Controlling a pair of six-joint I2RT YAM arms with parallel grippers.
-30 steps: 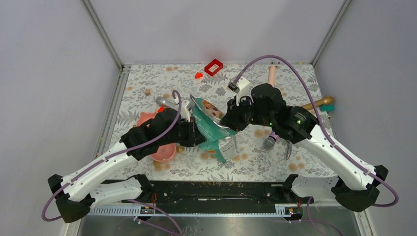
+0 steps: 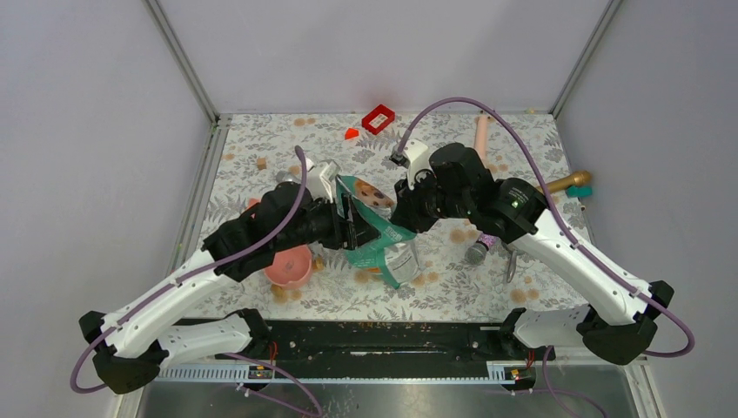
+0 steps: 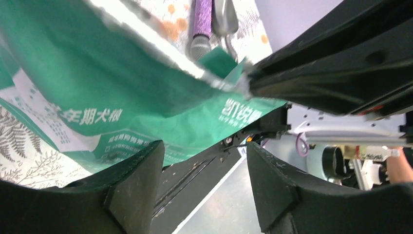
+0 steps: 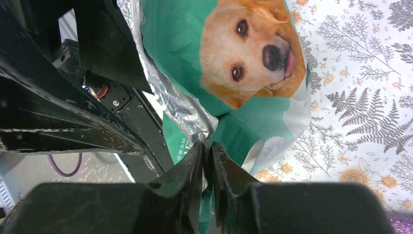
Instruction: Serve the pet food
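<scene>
A green pet food bag (image 2: 383,252) with a puppy's face and a silvery top edge is between my grippers. My left gripper stands open at the bag's near side, its fingers spread. My right gripper is at the silvery edge, its fingertips close together with bag material around them; whether it grips is unclear. A pink bowl (image 2: 287,270) sits on the table below the left arm.
A red box (image 2: 379,119) stands at the back. A purple-handled tool (image 3: 202,19), metal utensils, a pink roller (image 2: 481,135) and a wooden-handled item (image 2: 570,181) lie on the right. The patterned table (image 2: 522,287) has some bare areas.
My left gripper has opened and moved slightly toward the back and up. The right arm has shifted slightly.
</scene>
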